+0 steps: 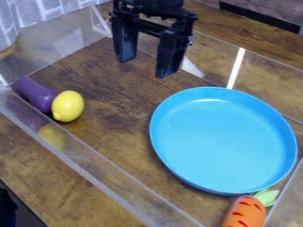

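Observation:
My black gripper [145, 55] hangs at the top centre, above the wooden board, with its two fingers spread apart and nothing between them. A blue plate [222, 137] fills the right middle, below and right of the gripper. On the left lie a yellow lemon [67, 105] and a purple eggplant [34, 93] beside it. An orange toy carrot [244, 212] with green leaves lies at the bottom right, partly cut off by the frame.
Clear low walls [106, 168] border the wooden work area. The middle of the board, between the lemon and the plate, is bare, as is the area behind the lemon.

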